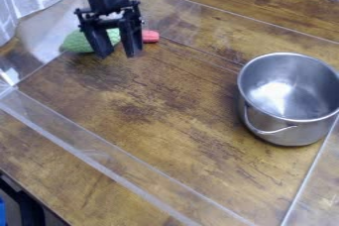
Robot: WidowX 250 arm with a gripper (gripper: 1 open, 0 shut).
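Note:
My black gripper (111, 38) hangs at the top left of the camera view, open, its fingers spread low over a green textured vegetable-like object (77, 42), which it partly hides. A small red object (150, 36) lies just right of the gripper, partly behind it. I cannot tell whether the fingers touch either object.
A large steel pot (288, 99) with a handle stands on the wooden table (146, 131) at the right. The middle and front of the table are clear. Transparent strips or panels run along the left and near edges.

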